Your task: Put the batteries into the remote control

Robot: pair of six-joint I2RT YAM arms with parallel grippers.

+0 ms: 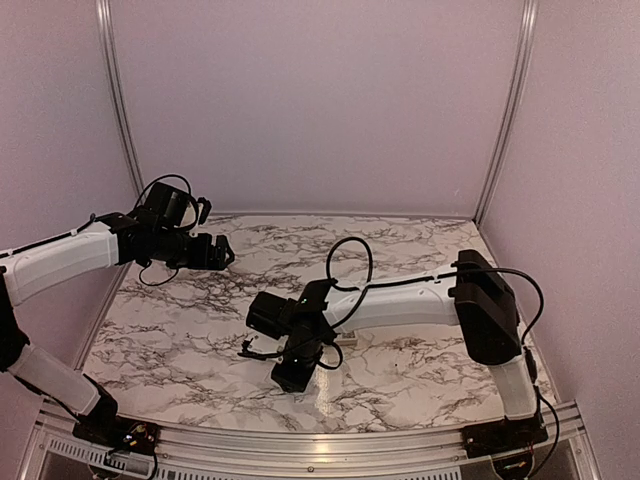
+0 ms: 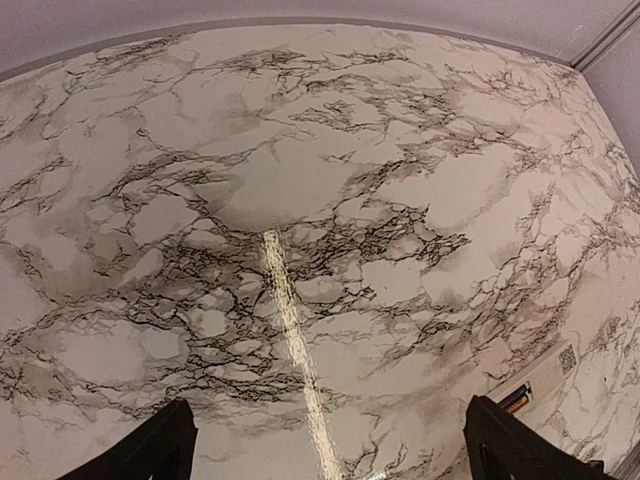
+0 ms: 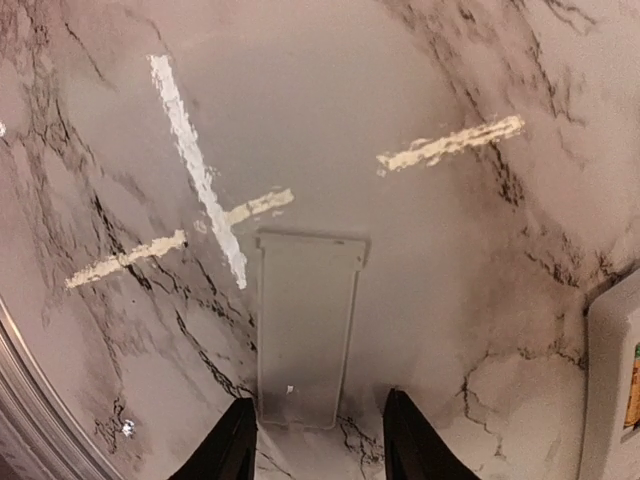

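Note:
The remote control lies on the table with a battery visible in its compartment; in the right wrist view its body (image 3: 610, 360) shows at the right edge. A clear battery cover (image 3: 305, 320) lies flat on the table just beyond my open right gripper, whose fingertips reach its near end. From above, the right gripper is mostly hidden under its own housing. My left gripper (image 1: 215, 250) is open with nothing between its fingers, raised over the table's back left.
Reflections of lights mark the marble table (image 1: 230, 370). The back and left of the table are clear. An aluminium rail (image 1: 310, 438) runs along the front edge, with walls at the back and sides.

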